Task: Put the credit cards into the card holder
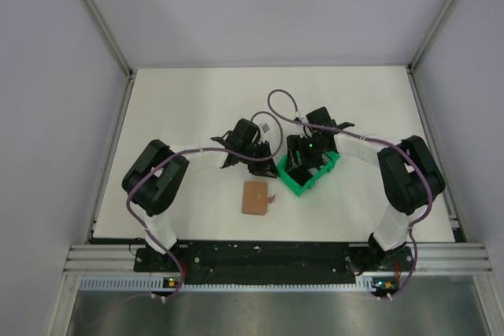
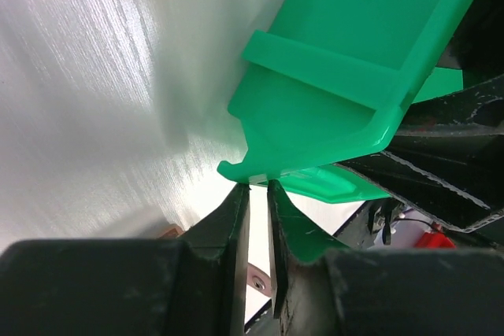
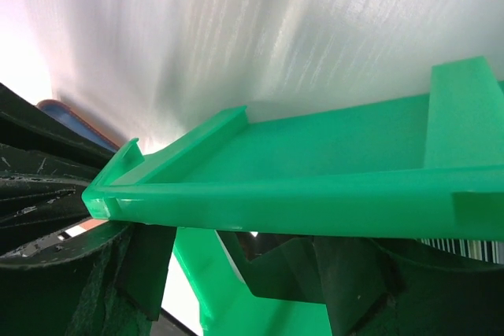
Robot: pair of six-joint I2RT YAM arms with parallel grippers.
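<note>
A green holder or tray [image 1: 295, 183] with dark compartments sits at the table's centre-right, seen close up in the left wrist view [image 2: 315, 108] and right wrist view [image 3: 307, 202]. My left gripper [image 1: 272, 168] is at its left corner, the fingertips close together at the green edge; whether it pinches it is unclear. My right gripper [image 1: 299, 155] is over the holder; in its wrist view the fingers are apart, partly hidden behind the green rim. I cannot make out the cards clearly.
A brown leather piece [image 1: 254, 197], perhaps the card holder, lies just below my left gripper, left of the green piece. The table's back half and left side are clear.
</note>
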